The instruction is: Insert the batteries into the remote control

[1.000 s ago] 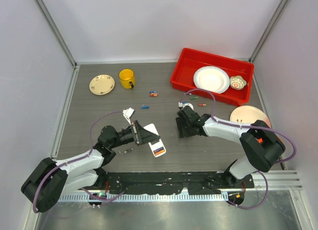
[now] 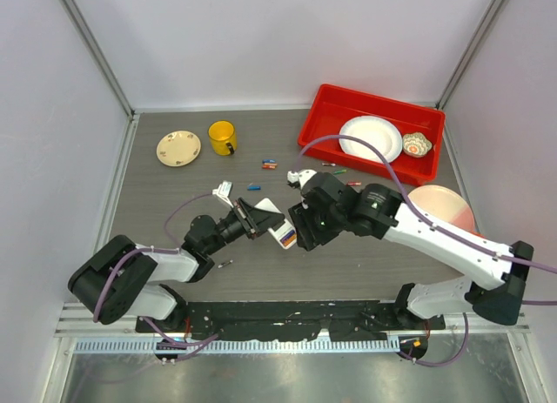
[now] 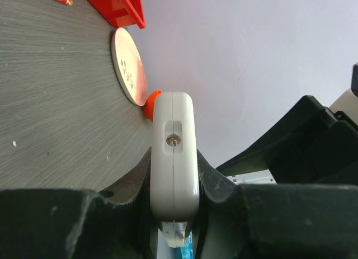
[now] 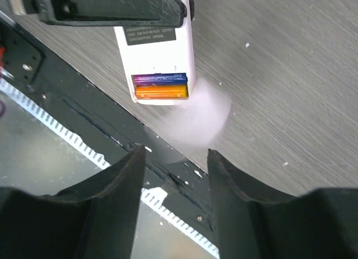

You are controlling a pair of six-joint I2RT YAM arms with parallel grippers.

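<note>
The white remote (image 2: 280, 225) is held in my left gripper (image 2: 258, 218); in the left wrist view its end (image 3: 173, 136) rises between the black fingers. In the right wrist view its open compartment shows a purple battery (image 4: 160, 79) and an orange battery (image 4: 160, 92) side by side. My right gripper is over the remote's lower end, its fingers apart with nothing visible between them. From the top, the right gripper (image 2: 303, 231) sits just right of the remote.
Loose batteries (image 2: 269, 164) lie toward the back. A red tray (image 2: 322, 116) with plates stands back right, a yellow mug (image 2: 222, 135) and small plate (image 2: 177, 149) back left. A pink plate (image 2: 444, 207) is at the right.
My right gripper has risen and moved left toward the remote, its arm now much larger in the top view. The left gripper with the remote has shifted toward the back.
</note>
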